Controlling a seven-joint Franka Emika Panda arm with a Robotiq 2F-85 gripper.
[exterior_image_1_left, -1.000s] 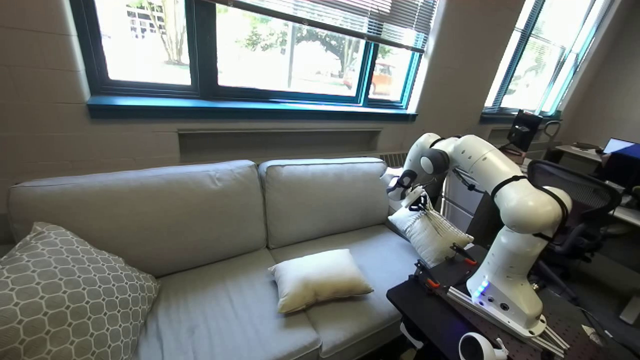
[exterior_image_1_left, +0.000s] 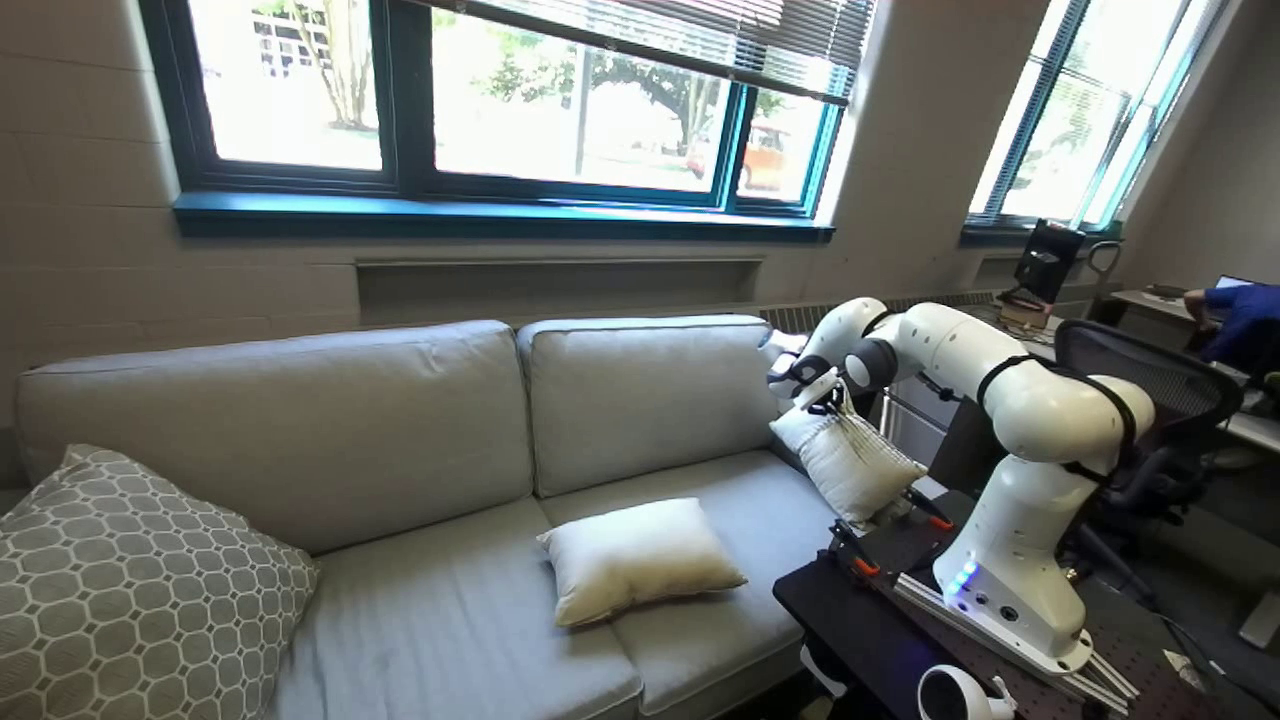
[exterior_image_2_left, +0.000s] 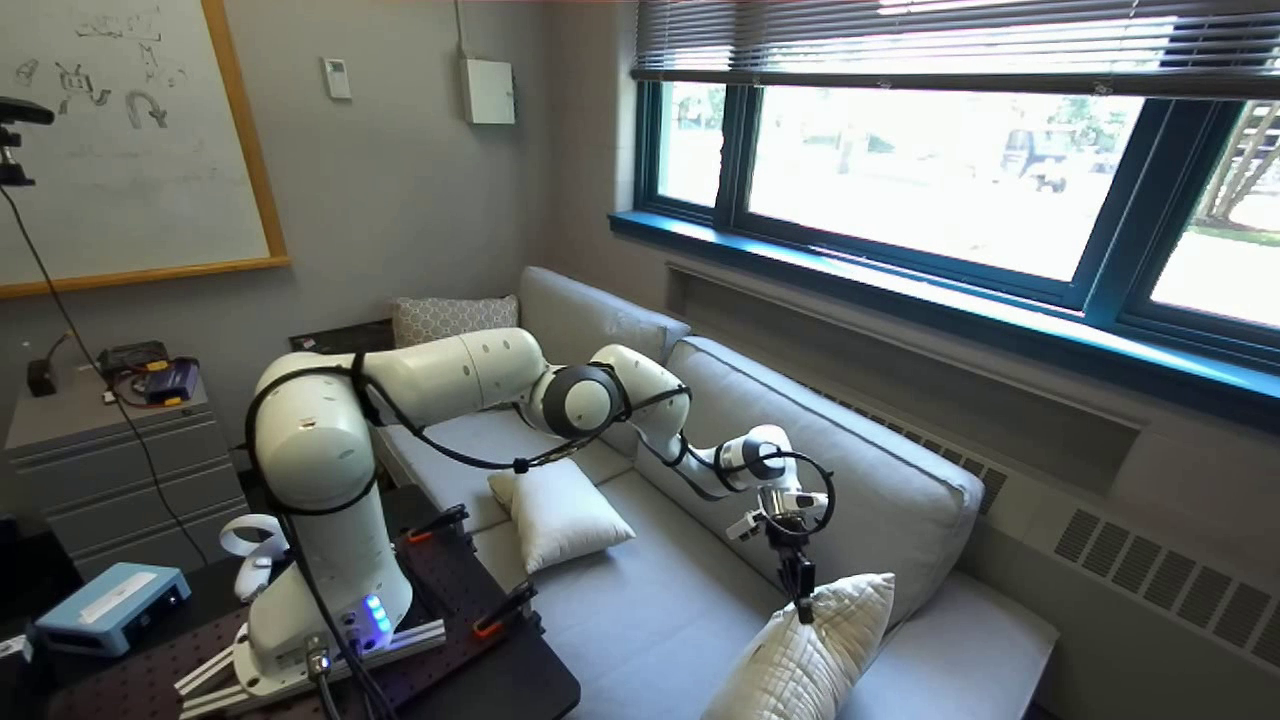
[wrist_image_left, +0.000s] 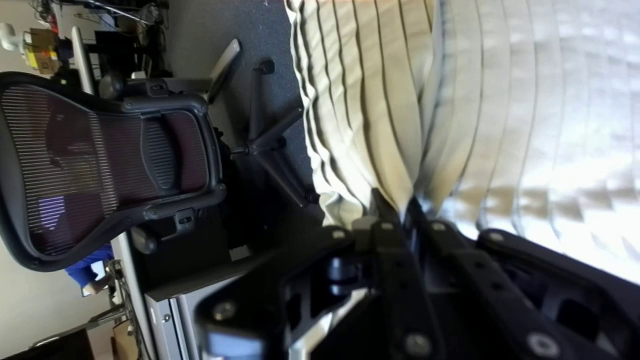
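A cream quilted pillow (exterior_image_2_left: 806, 658) is at the far arm-side end of the sofa, pinched along its upper side by my gripper (exterior_image_2_left: 801, 596). In the wrist view the pillow's pleated cloth (wrist_image_left: 384, 90) bunches into a fold between the black fingertips of the gripper, which are shut on it. From the first exterior view the pillow (exterior_image_1_left: 846, 466) hangs tilted below the gripper; whether its lower edge rests on anything cannot be told. A second, plain cream pillow (exterior_image_1_left: 642, 558) lies flat on the sofa's middle, apart from the gripper.
The grey sofa (exterior_image_1_left: 420, 612) has bare seat space around the plain pillow. A patterned grey pillow (exterior_image_1_left: 144, 588) leans at its left end. The robot's black table (exterior_image_1_left: 828, 600), with orange-and-black clamps (exterior_image_1_left: 854, 550), stands close by. An office chair (wrist_image_left: 108, 168) is behind the arm.
The arm has come down slightly, and the gripped pillow has shifted a little left in the first exterior view. The plain pillow on the sofa has stayed put.
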